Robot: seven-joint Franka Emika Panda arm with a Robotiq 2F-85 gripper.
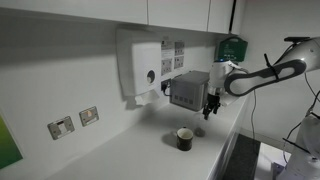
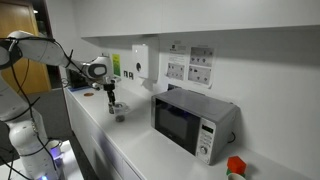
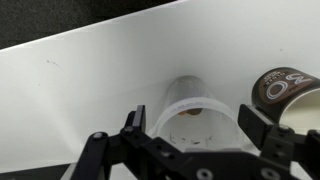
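Note:
A clear plastic cup (image 3: 185,92) stands on the white counter, its wide rim facing the wrist camera. Small brownish bits show through it, but what they are is unclear. My gripper is open above the cup, one finger to each side of its rim in the wrist view; contact cannot be made out. Exterior view 1 has the gripper (image 1: 210,112) pointing down just over the faint cup (image 1: 199,130). Close by stands a dark brown mug (image 3: 272,88) with pale lettering and a cream inside, also seen as a dark mug (image 1: 184,140) on the counter.
A microwave (image 2: 190,125) sits farther along the counter, with a red object (image 2: 236,164) beyond it. The wall carries a white dispenser (image 1: 138,62). In exterior view 1, the near counter (image 1: 130,160) is clear. Cabinets (image 1: 180,14) hang overhead.

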